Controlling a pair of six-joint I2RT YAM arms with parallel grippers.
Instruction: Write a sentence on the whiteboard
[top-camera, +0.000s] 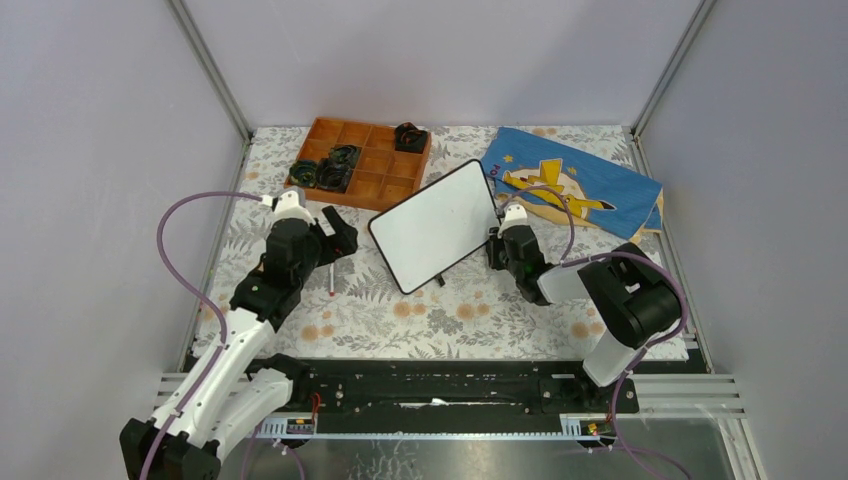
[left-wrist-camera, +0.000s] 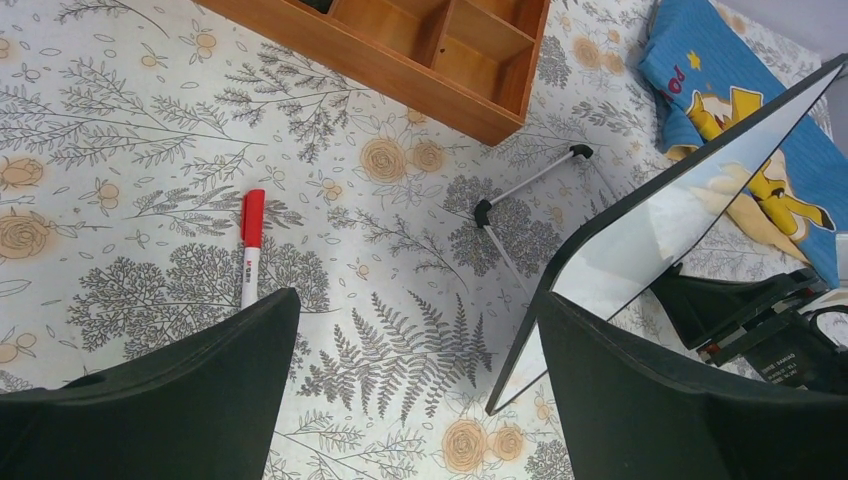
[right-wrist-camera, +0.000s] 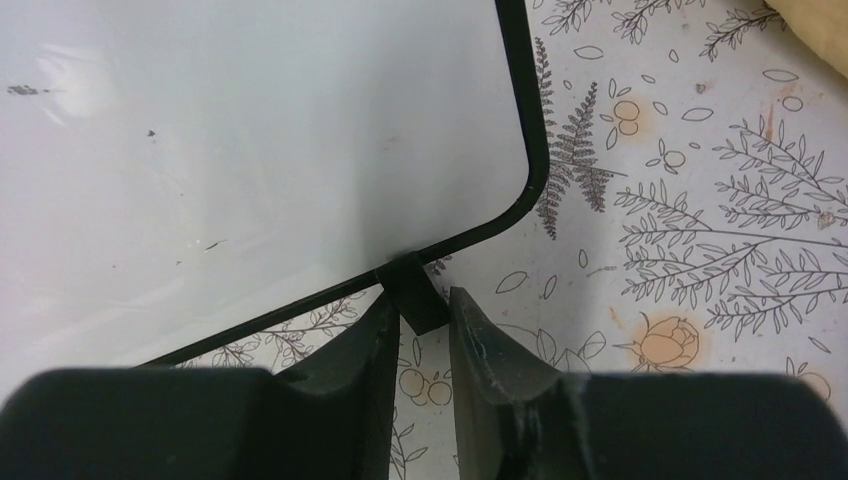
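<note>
The whiteboard (top-camera: 430, 225) stands tilted on wire legs in the middle of the table, its face blank apart from small dark specks in the right wrist view. At its lower edge, near the right corner, a black tab (right-wrist-camera: 414, 293) sticks out; my right gripper is shut on this tab. A red-capped marker (left-wrist-camera: 251, 245) lies on the table to the left of the board. Over that area my left gripper hangs open, with nothing between its fingers. The marker's lower end is hidden behind the left finger (left-wrist-camera: 220, 370) in the left wrist view.
Behind the board's left side is a wooden compartment tray (top-camera: 375, 180) holding dark coiled items. A blue cloth (top-camera: 590, 175) with a yellow figure lies at the back right. The table (top-camera: 400, 335) is clear in front of the board, where another black tab (top-camera: 441, 280) juts out.
</note>
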